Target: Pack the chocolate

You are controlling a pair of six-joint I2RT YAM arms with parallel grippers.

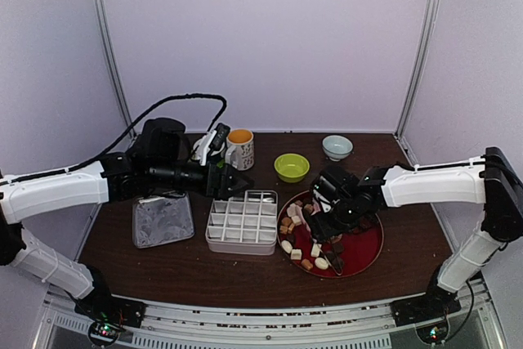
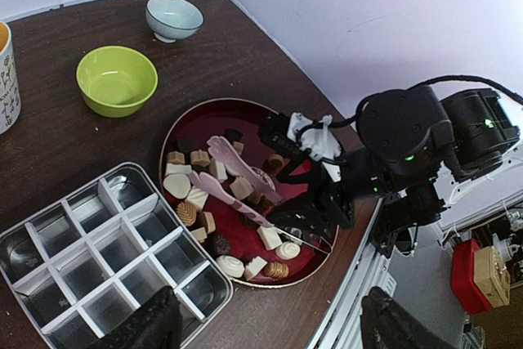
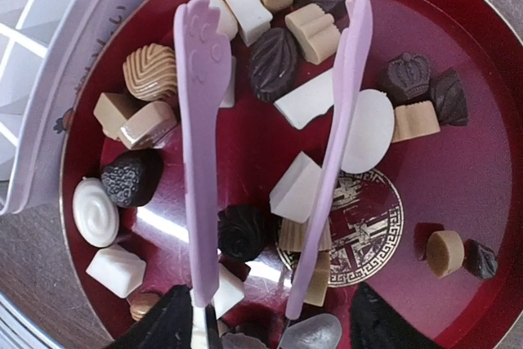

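Assorted chocolates, white, tan and dark, lie on a red plate [image 1: 364, 255] right of a divided box [image 1: 242, 234]. My right gripper [image 1: 319, 218] is low over the plate. In the right wrist view, pink tong-like tips [image 3: 200, 96] reach over the chocolates from below, spread apart; the gripper is open at their lower ends, with metal handles between its fingers. My left gripper [image 1: 237, 181] is open above the back of the box; in the left wrist view its dark fingers [image 2: 384, 324] show at the bottom edge.
A clear lid [image 1: 162, 226] lies left of the box. A mug [image 1: 241, 153], green bowl [image 1: 292, 167] and pale blue bowl [image 1: 337, 147] stand behind. The front of the table is clear.
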